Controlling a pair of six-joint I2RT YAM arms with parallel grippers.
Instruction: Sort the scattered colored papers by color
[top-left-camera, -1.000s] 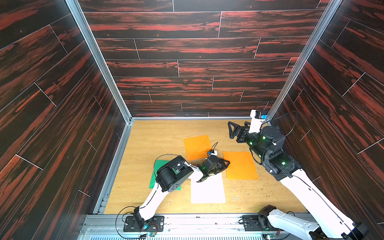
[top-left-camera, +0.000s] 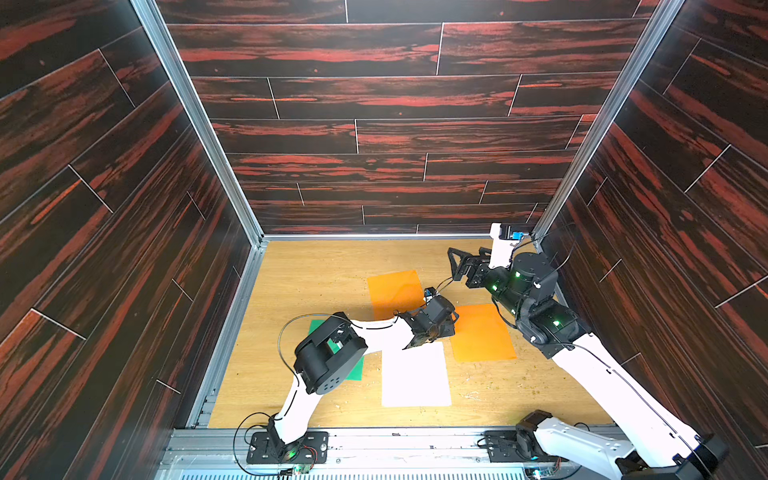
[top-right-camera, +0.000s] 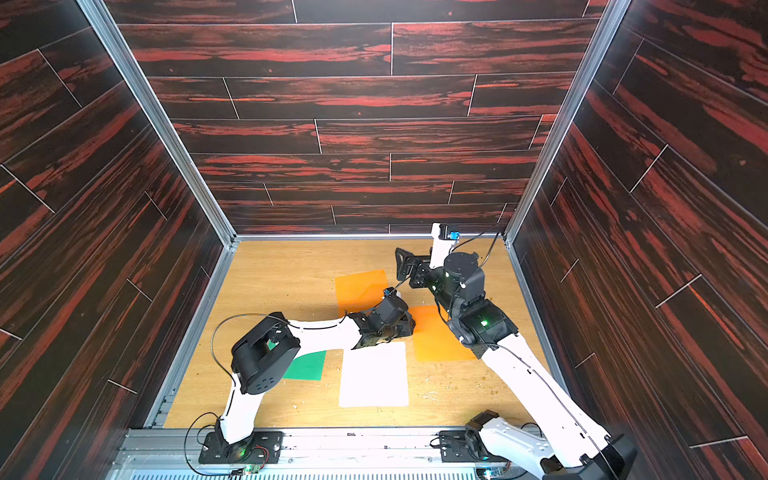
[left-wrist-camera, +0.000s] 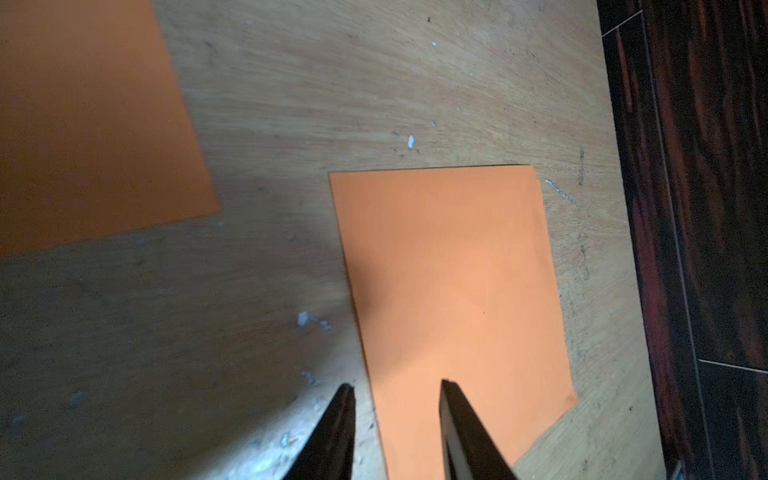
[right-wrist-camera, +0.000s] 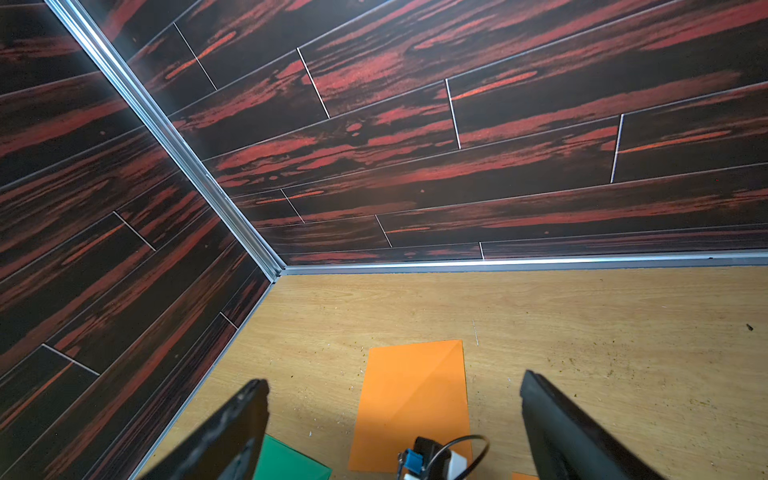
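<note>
One orange paper (top-left-camera: 484, 334) lies flat to the right of the white paper (top-left-camera: 416, 380). A second orange paper (top-left-camera: 393, 289) is farther back, its near edge hidden by my left arm. Green paper (top-left-camera: 356, 368) shows partly from under that arm. In the left wrist view, the fingers of my left gripper stand part open over the left edge of the right-hand orange paper (left-wrist-camera: 452, 280), with nothing seen held. High above the table, my right gripper is open and empty.
Bare wooden table (top-left-camera: 320, 268) lies at the back and along the left side. Dark panelled walls enclose the table. The right arm (top-left-camera: 624, 392) reaches in over the right side, and the two grippers are fairly close together.
My left arm's elbow has shifted toward the front left, and its gripper has turned and drawn slightly left. The right gripper has moved a little left. The papers look unmoved.
</note>
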